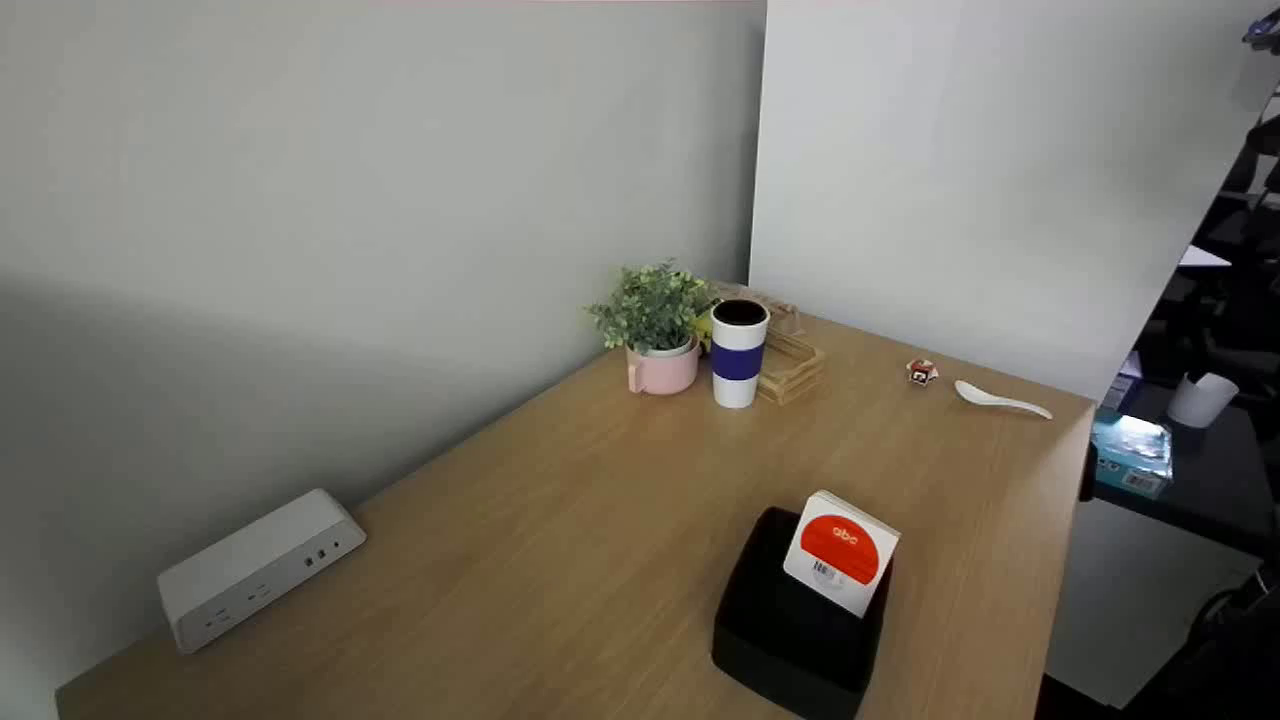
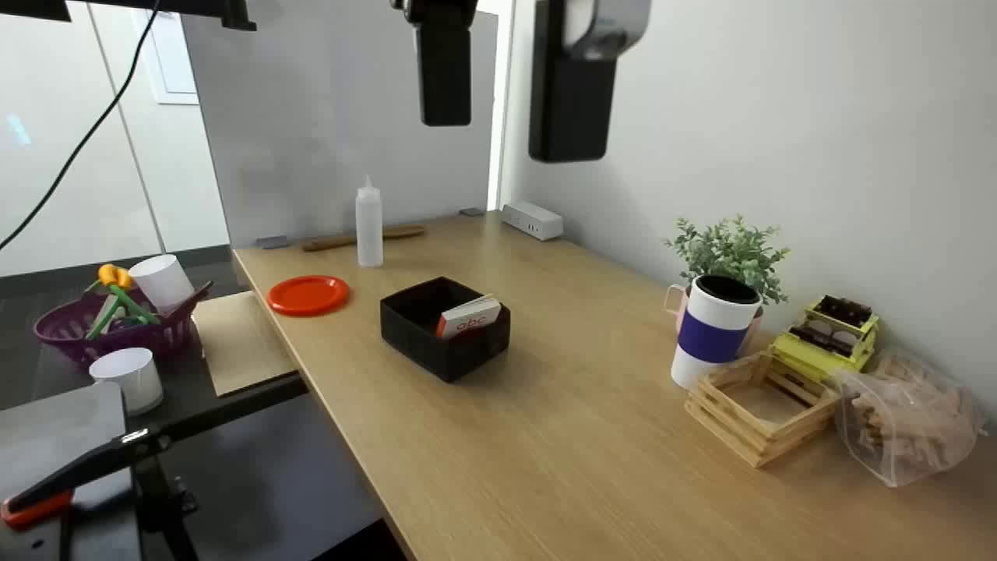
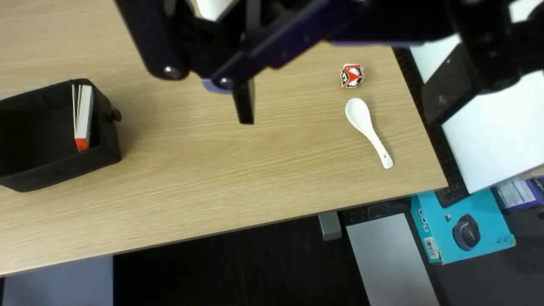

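Observation:
High over the desk, my gripper [image 2: 509,140] stands open, its two dark fingers [image 2: 445,79] wide apart with nothing between them. In the wrist view a white spoon [image 3: 368,130] lies on the bare wood, below a small red, white and black piece [image 3: 352,75]. Farther left there, a black box [image 3: 97,162] holds a small white and red "abc" book [image 3: 83,114] leaning at one side. The second exterior view shows the box on the desk, apart from the gripper; the spoon and small piece do not appear in that view.
A white cup with a purple band [image 2: 712,332], potted plant [image 2: 734,252], wooden crate [image 2: 762,421] and bag [image 2: 907,421] line the wall side. Toward the far end are a red plate [image 2: 308,294] and white bottle [image 2: 369,227]. The desk's middle is clear.

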